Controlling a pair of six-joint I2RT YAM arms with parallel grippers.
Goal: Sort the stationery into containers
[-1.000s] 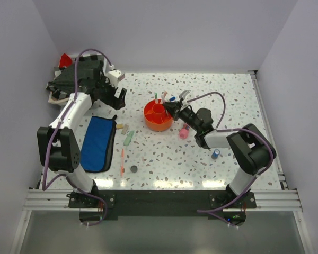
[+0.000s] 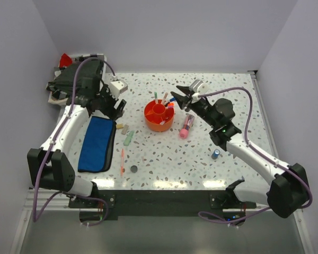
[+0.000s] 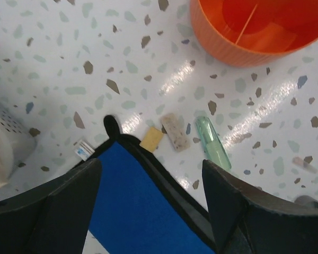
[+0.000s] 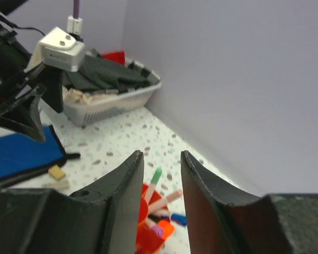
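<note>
An orange divided organizer [image 2: 159, 126] holds several pens and markers in the middle of the table. My left gripper [image 2: 114, 111] hangs open above the area beside the blue pouch [image 2: 95, 143]; in the left wrist view, a yellow block [image 3: 151, 138], a pale eraser [image 3: 174, 132] and a green item [image 3: 213, 142] lie below it. My right gripper [image 2: 179, 96] is raised at the organizer's right; in the right wrist view its fingers have a small gap with nothing visible held. A pink cylindrical item [image 2: 184, 132], an orange pen [image 2: 122, 161] and a blue-capped item [image 2: 215, 154] lie on the table.
A basket of dark cloth [image 2: 63, 84] stands at the back left. A small dark disc [image 2: 133, 169] lies near the front. The back and right of the table are mostly clear. Walls bound the sides and back.
My right arm has risen and pulled right and back from over the organizer. The left gripper has shifted slightly toward the front-left. The table items appear unchanged.
</note>
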